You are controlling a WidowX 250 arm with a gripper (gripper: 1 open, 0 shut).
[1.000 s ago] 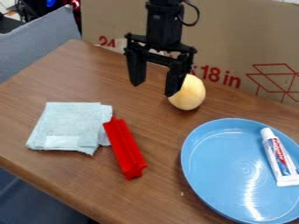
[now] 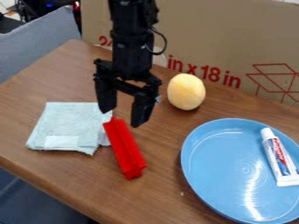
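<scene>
My black gripper (image 2: pixel 125 106) hangs open over the upper end of a red oblong object (image 2: pixel 128 154), with its fingers apart and nothing seen held between them. The red object lies on the wooden table beside a folded pale cloth (image 2: pixel 65 128). A pale yellow oval object (image 2: pixel 186 90) sits behind and to the right of the gripper. A blue plate (image 2: pixel 215 172) on the right carries a toothpaste tube (image 2: pixel 278 159).
A cardboard box (image 2: pixel 233 48) stands along the back of the table (image 2: pixel 41 87). A grey padded surface (image 2: pixel 30 48) is at the upper left. The left part of the table has a folded pale cloth on it.
My gripper has moved down and to the left, away from the yellow object and over the red object. The objects on the table have not visibly moved.
</scene>
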